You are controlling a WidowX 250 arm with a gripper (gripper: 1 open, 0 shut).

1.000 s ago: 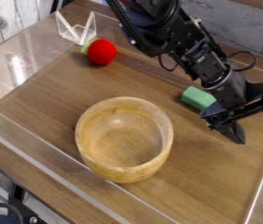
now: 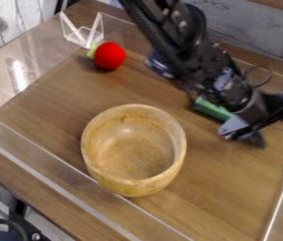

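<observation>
My gripper (image 2: 250, 134) is low over the right side of the wooden table, blurred, its fingers pointing to the right beside a green block (image 2: 211, 106) that lies partly hidden behind it. I cannot tell whether the fingers are open or shut. A tan wooden bowl (image 2: 133, 151) sits in the centre-lower part of the table, apart from the gripper.
A red round object (image 2: 108, 56) and a clear plastic holder (image 2: 84, 30) stand at the upper left. The left and lower parts of the table (image 2: 62, 108) are clear. A wall edges the table at the back right.
The arm and gripper have shifted slightly and now look blurred. The green block shows a little less behind the arm; the bowl and red object are unmoved.
</observation>
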